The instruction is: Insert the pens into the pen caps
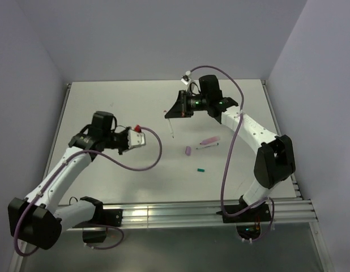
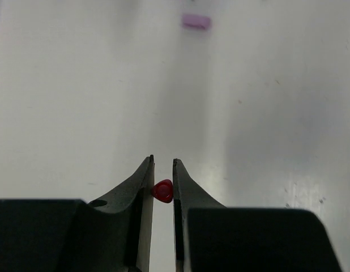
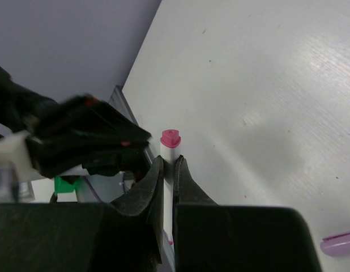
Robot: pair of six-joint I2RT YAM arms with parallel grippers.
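Pinched between the fingertips of my left gripper is a small red cap [image 2: 163,191]; the fingers are shut on it. My right gripper is shut on a slim white pen [image 3: 168,195] with a pink end, which sticks out past the fingertips. From above, the pen [image 1: 170,127] slants down from the right gripper [image 1: 167,115]. Well to its left is the left gripper [image 1: 121,151], clear of the pen; the cap is too small to make out there.
On the table [image 1: 152,181] lie a purple cap [image 1: 188,151], a pink pen-like piece [image 1: 210,140], a white pen [image 1: 207,145] and a teal cap [image 1: 200,170]. Free table lies between the two grippers.
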